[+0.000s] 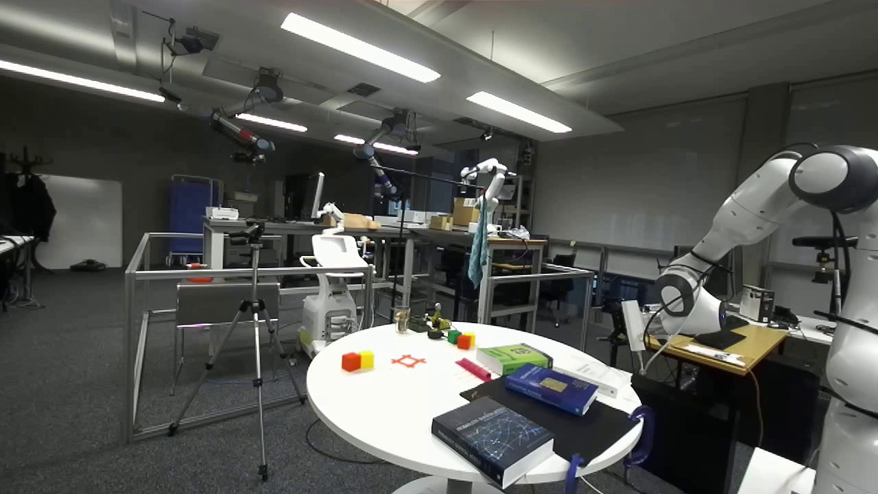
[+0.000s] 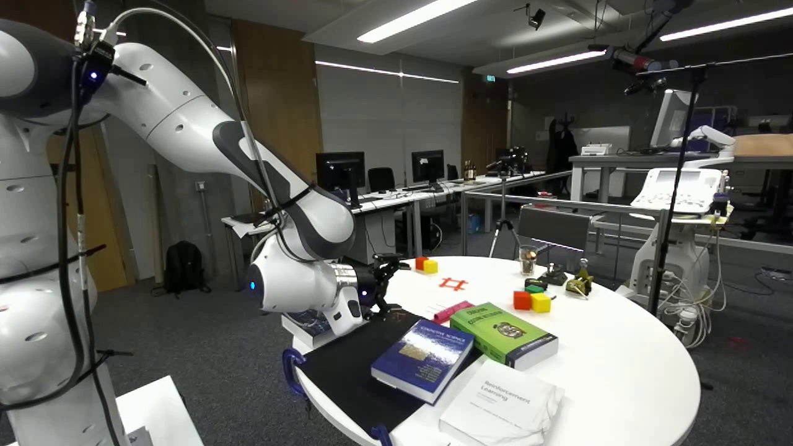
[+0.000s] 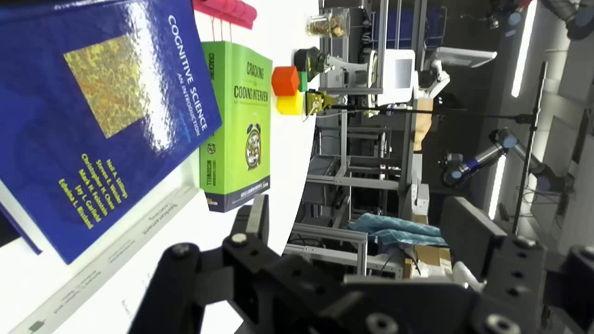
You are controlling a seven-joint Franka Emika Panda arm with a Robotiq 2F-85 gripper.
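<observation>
The blue Cognitive Science book (image 1: pixel 551 388) lies closed, cover up, partly on the black mat (image 2: pixel 338 368). In the wrist view, the same blue book (image 3: pixel 41 119) fills the left side. My gripper is open there, its two fingers (image 3: pixel 259 218) far apart with nothing held between them. From the second exterior view, the gripper (image 2: pixel 384 281) appears near the table's edge, clear of the blue book. The green coding book (image 2: pixel 505 331) and the white Reinforcement Learning book (image 2: pixel 502 401) lie beside the blue one.
A dark thick book (image 1: pixel 494 436) rests at the table's front edge. Blue clamps (image 1: pixel 644 433) stick out at the rim. Coloured cubes (image 1: pixel 357 361), a pink roll (image 1: pixel 473 369) and a glass jar (image 1: pixel 401 320) occupy other spots. The left of the white table (image 1: pixel 370 412) is mostly bare.
</observation>
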